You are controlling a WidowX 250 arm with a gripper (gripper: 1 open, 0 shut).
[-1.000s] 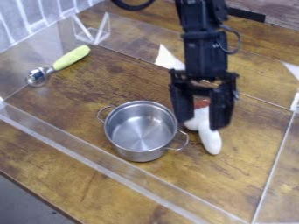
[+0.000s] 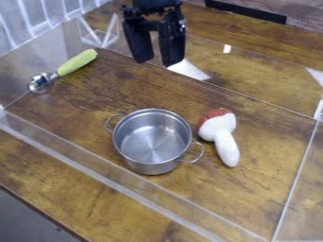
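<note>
My black gripper (image 2: 154,47) hangs high at the top middle of the camera view, fingers apart with nothing seen between them. Below it sits an empty steel pot (image 2: 151,142) with two wire handles. To the pot's right lies a white object with a red top (image 2: 220,137), resembling a toy mushroom. At the upper left, a scoop-like tool with a pale green handle (image 2: 74,65) and a metal head rests on the wood.
Clear acrylic walls surround the wooden work surface (image 2: 89,123). The areas left of the pot and at the right are bare wood. A white patch shows behind the gripper.
My gripper has risen away from the white red-topped object, moving back and to the upper left. The pot and the objects on the surface look unmoved.
</note>
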